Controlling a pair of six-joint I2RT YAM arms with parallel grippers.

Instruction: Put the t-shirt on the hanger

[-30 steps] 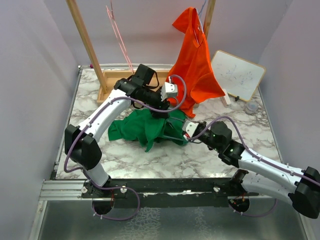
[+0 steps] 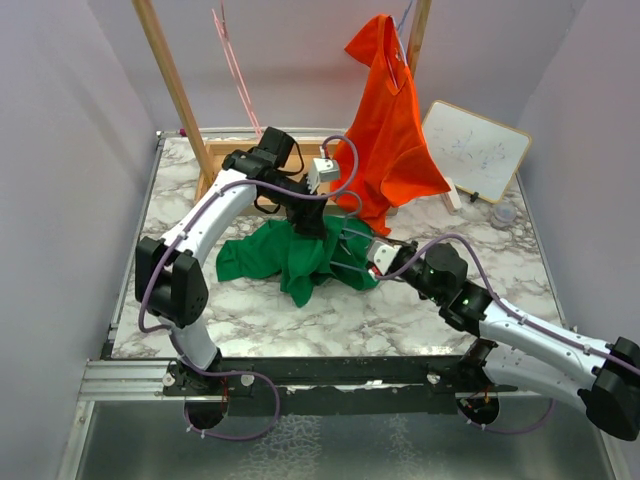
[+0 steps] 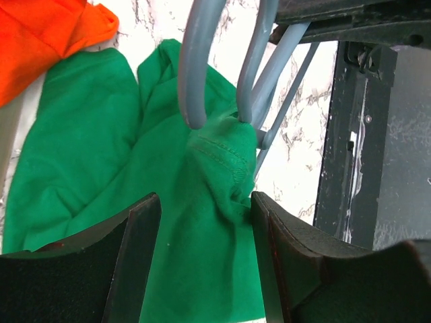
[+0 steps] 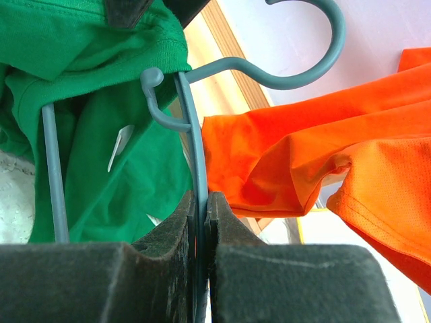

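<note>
The green t-shirt (image 2: 265, 255) lies bunched on the marble table, also filling much of the left wrist view (image 3: 108, 155). A grey-blue hanger (image 4: 286, 84) reaches into it, with green fabric (image 4: 94, 60) draped over its bars. My right gripper is shut on the hanger. My left gripper is open above the shirt, with a raised fold of cloth between and beneath its fingers near the hanger's ends.
An orange shirt (image 2: 385, 130) hangs at the back right on a wooden stand. A wooden box (image 2: 215, 152), a whiteboard (image 2: 475, 140) and a cup (image 2: 503, 213) stand at the back. Front table is clear.
In the top view, my left arm has moved left and slightly toward the back from its place over the shirt's right part. My right arm has barely moved.
</note>
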